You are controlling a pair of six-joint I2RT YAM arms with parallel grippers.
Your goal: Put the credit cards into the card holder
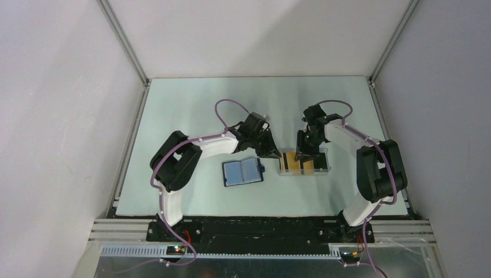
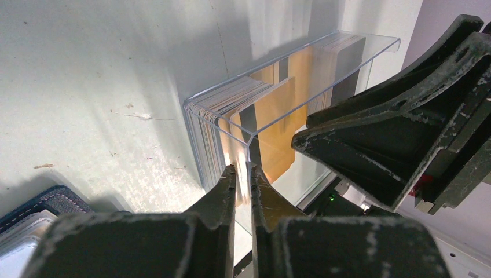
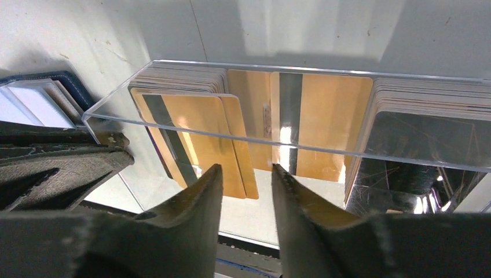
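A clear acrylic box [image 1: 304, 172] of gold, silver and dark cards lies right of the blue-black card holder [image 1: 242, 172], also at the left edge of the left wrist view [image 2: 40, 202]. My left gripper is shut on the near end of the box. Gold cards [image 3: 197, 150] lean in the box's left part; others [image 3: 324, 116] stand in the middle. My right gripper is part open above the box, with a gap between its fingertips and no card clearly held.
Both arms are close together over the middle of the white table [image 1: 191, 104]. The back of the table and its front middle are clear.
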